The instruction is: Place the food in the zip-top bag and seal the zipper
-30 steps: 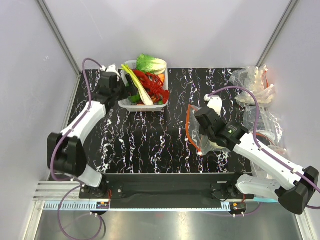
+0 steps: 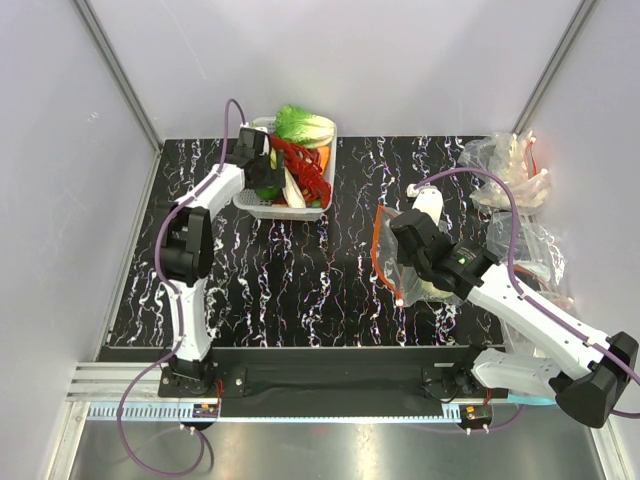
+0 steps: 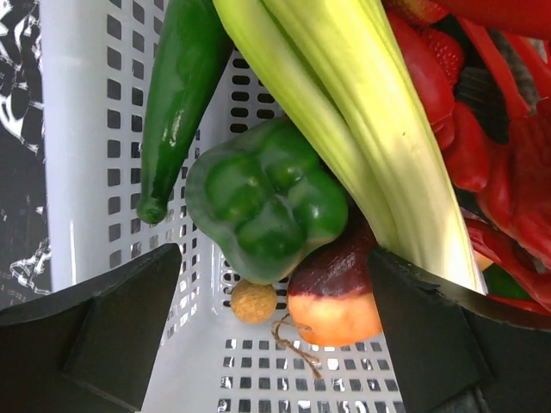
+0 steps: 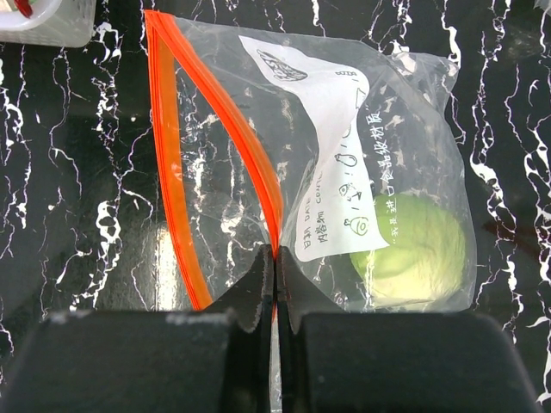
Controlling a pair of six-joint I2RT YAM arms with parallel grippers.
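Observation:
My left gripper stands open over the left side of the white food basket. In the left wrist view a green bell pepper lies just ahead of and between its fingertips, with a dark red and orange onion-like item and celery-like stalks alongside. The clear zip bag lies on the table with its orange zipper spread apart on the left side. A pale green round food is inside the bag. My right gripper is shut on the bag's orange edge.
The basket also holds a red lobster, a leafy cabbage and a long green vegetable. Several filled clear bags sit along the right wall. Table between basket and zip bag is free.
My left arm has swung rightward and reached in over the basket's left side. The celery-like stalks look partly covered by it now. My right arm and the bag have stayed put.

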